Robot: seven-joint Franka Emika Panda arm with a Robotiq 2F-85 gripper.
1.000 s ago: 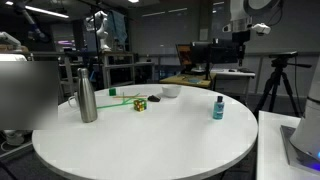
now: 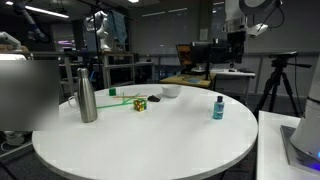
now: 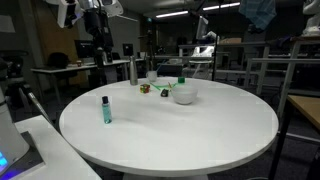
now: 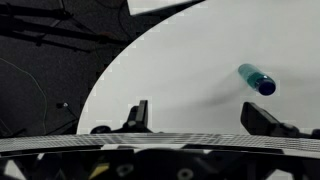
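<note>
A small teal bottle with a dark cap (image 2: 218, 108) stands upright on the right part of the white round table. In the second exterior view the same bottle (image 3: 106, 110) is near the table's left front. My gripper is open and empty, its two dark fingers wide apart. From the wrist view, the bottle (image 4: 257, 79) lies beyond the fingertips, toward the right finger. High above the table, the gripper is well clear of the bottle.
On the table's far side are a steel flask (image 2: 87, 96), a yellow patterned cube (image 2: 140, 105), a dark small object (image 2: 154, 98), a white bowl (image 2: 171, 91) and a green block (image 2: 113, 92). Green sticks lie near the cube. The table's front and middle are clear.
The bottle and the other table objects have stayed in place. My arm remains high at the right, with little visible movement.
</note>
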